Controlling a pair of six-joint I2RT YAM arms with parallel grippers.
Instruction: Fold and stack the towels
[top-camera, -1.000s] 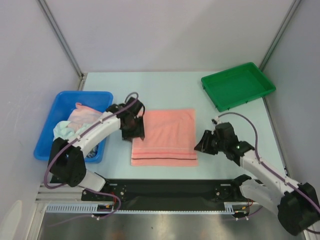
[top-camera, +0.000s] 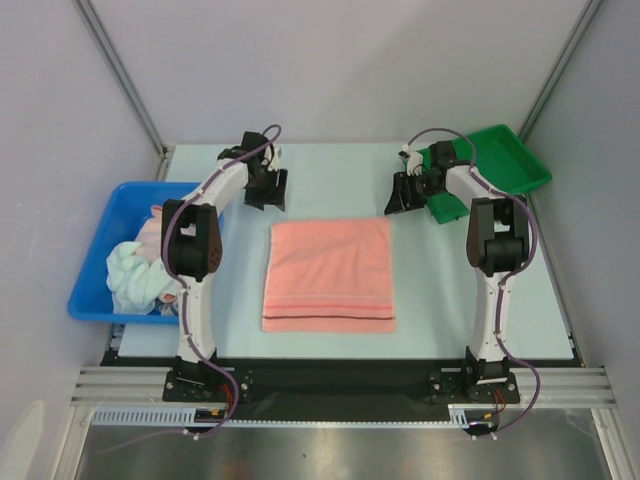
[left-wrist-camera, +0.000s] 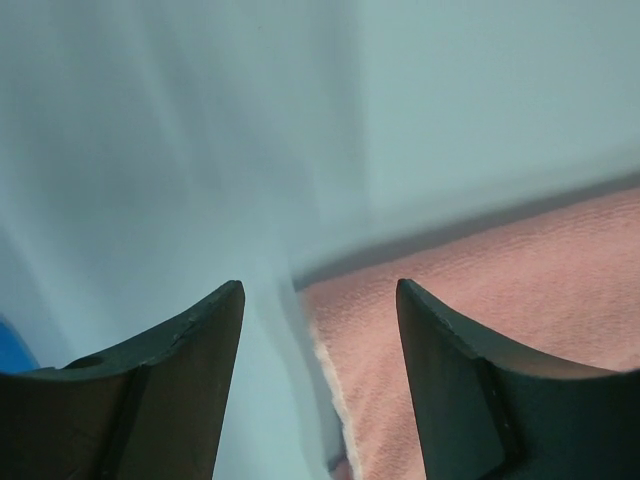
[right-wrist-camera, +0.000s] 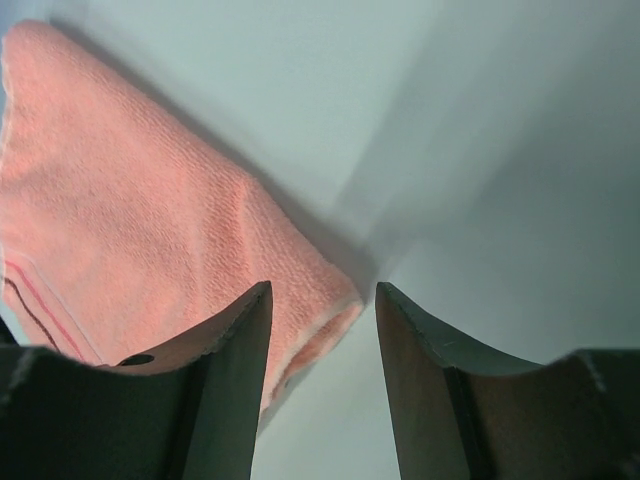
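A pink towel (top-camera: 330, 265) lies flat on the white table, doubled over, with darker stripes along its near end. Just beyond its far left corner hovers my left gripper (top-camera: 270, 205), open and empty; the left wrist view shows that towel corner (left-wrist-camera: 350, 310) between and ahead of the fingers. My right gripper (top-camera: 392, 208) stands open at the far right corner. In the right wrist view the layered corner (right-wrist-camera: 325, 305) sits between the spread fingertips, with neither finger closed on it.
At the left a blue bin (top-camera: 95, 250) holds crumpled towels, among them a pale mint towel (top-camera: 135, 278) and a pink one. An empty green tray (top-camera: 510, 160) rests at the back right. Bare table (top-camera: 340, 175) lies beyond the pink towel.
Both arms have travelled away from the near edge toward the towel's far corners. The towel stays where it was.
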